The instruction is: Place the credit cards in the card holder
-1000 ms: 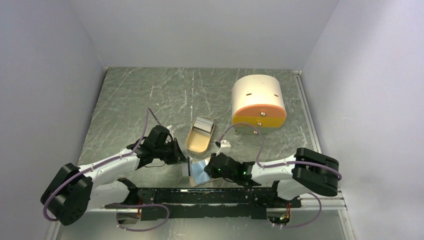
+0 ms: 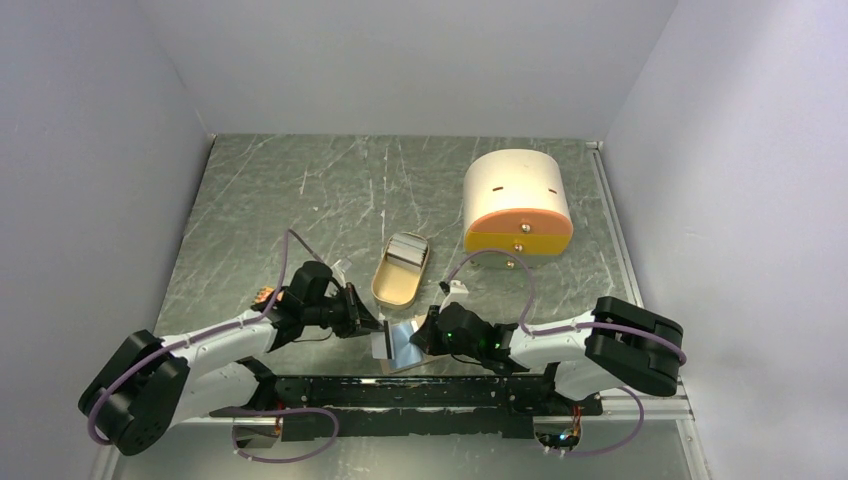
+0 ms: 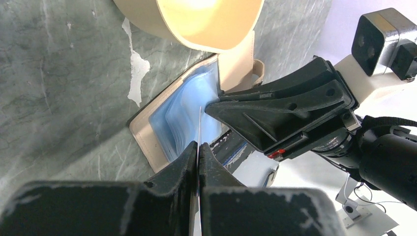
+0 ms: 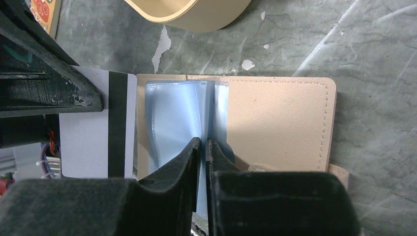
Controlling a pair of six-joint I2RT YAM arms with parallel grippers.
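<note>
My left gripper is shut on a white credit card (image 4: 88, 140) with a black stripe. The left wrist view shows that card only as a thin upright edge. On the table lies the open card holder (image 4: 280, 115), tan with blue inner sleeves (image 3: 189, 110). The card's striped edge is close to the holder's left side; whether they touch I cannot tell. My right gripper is shut on a blue sleeve (image 4: 205, 118), lifting it into a ridge. Part of the holder is hidden by the right fingers (image 3: 241, 108).
Behind the holder stands a beige oval tray (image 2: 392, 286) with several pale cards (image 2: 407, 249) at its far end. A cream box with drawers (image 2: 518, 200) is at the back right. An orange item (image 2: 264, 296) lies by the left arm. The back left is clear.
My left gripper has carried the card rightward and slightly toward the table's front edge, closer to the blue sleeves. My right gripper shifted slightly and still grips at the holder. The tray has not moved.
</note>
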